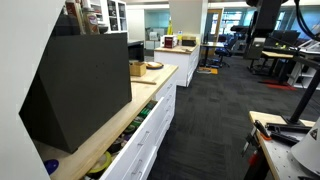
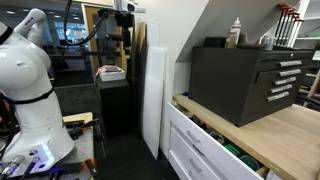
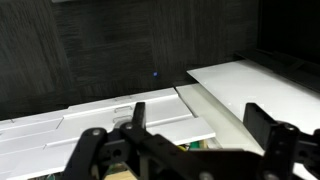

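Observation:
My gripper stands open in the wrist view, its two black fingers wide apart with nothing between them. It hangs high above the dark floor, facing down, and in exterior view 2 the gripper (image 2: 126,42) is at the upper left, well away from the counter. The white cabinet's top drawer (image 2: 205,146) is pulled out, and green and other coloured items (image 2: 235,151) show inside it. From above, that drawer (image 3: 180,132) lies near the fingers in the picture, far below them.
On the wooden counter (image 2: 250,124) stands a black drawer chest (image 2: 240,78), with a bottle (image 2: 235,34) on top. A small wooden box (image 1: 137,69) sits farther along the counter. Open floor (image 1: 205,125) lies between the cabinets and the robot's base.

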